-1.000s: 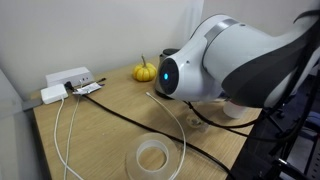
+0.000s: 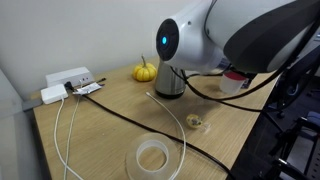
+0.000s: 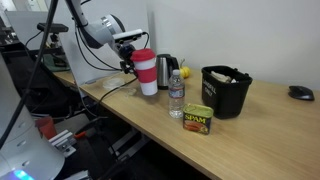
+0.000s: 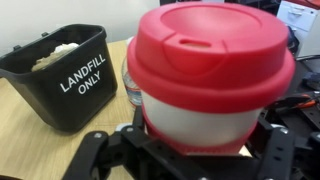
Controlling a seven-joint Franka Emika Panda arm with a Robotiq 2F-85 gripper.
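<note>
A paper cup (image 4: 205, 125) with a red lid (image 4: 212, 50) and a red sleeve fills the middle of the wrist view. My gripper is shut around its sleeve, with dark fingers showing at either side. In exterior view 2 the same cup (image 3: 146, 73) stands upright, raised in front of the arm, which hides behind it in part. From exterior view 1, the cup (image 2: 232, 83) shows beyond the arm, above the table's right edge; the fingers are mostly hidden there.
A black landfill bin (image 3: 227, 97), a water bottle (image 3: 177, 94), and a SPAM can (image 3: 198, 120) stand near the cup. The kettle (image 2: 170, 84) and a small pumpkin (image 2: 144, 71) are at the back. A tape roll (image 2: 153, 158) and cables lie in front.
The cup has risen from its lower place near the table's right edge, and the arm has lifted with it. The kettle shows more fully now.
</note>
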